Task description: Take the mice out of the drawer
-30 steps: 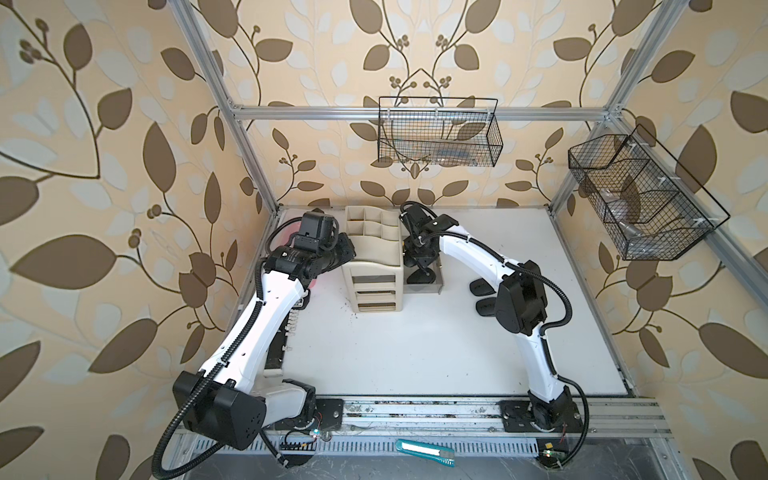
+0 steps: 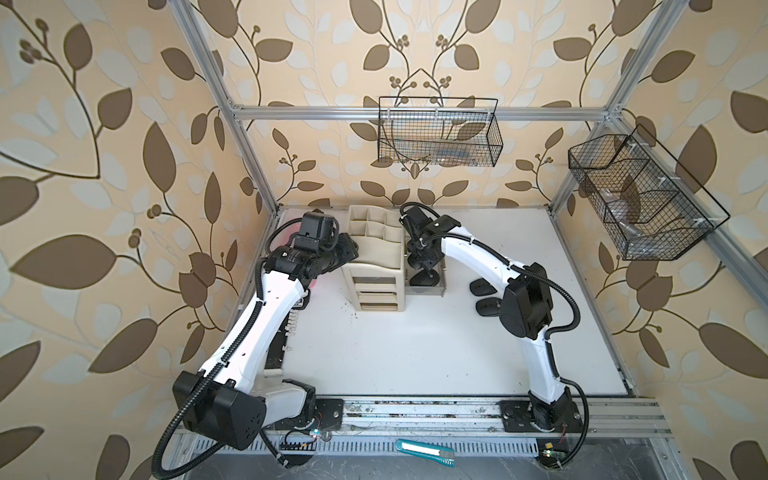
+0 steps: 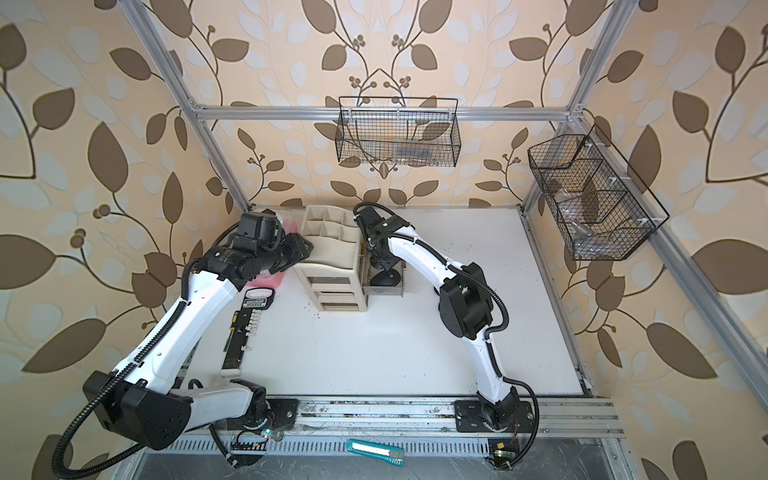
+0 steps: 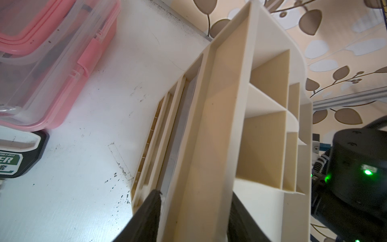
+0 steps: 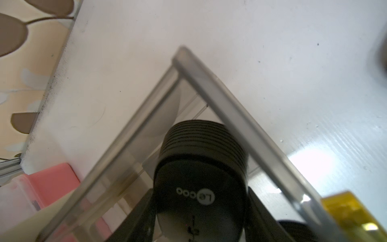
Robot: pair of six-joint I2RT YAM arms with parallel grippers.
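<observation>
The beige organizer (image 2: 372, 252) stands at table centre, its clear drawer (image 2: 425, 289) pulled out to the right. My left gripper is open, straddling the organizer's upper side wall. My right gripper is open over the drawer, fingers either side of a black mouse (image 5: 201, 173) lying inside it. A second black mouse (image 3: 385, 278) sits nearer the drawer's front end. Two more dark mice (image 2: 488, 306) lie on the table to the right.
A pink lidded box (image 4: 80, 64) and a black-and-white tool (image 3: 240, 336) lie left of the organizer. Wire baskets (image 2: 440, 132) hang on the back and right. The table's front is clear.
The drawer and my right arm have shifted slightly to the right. My left arm looks unchanged.
</observation>
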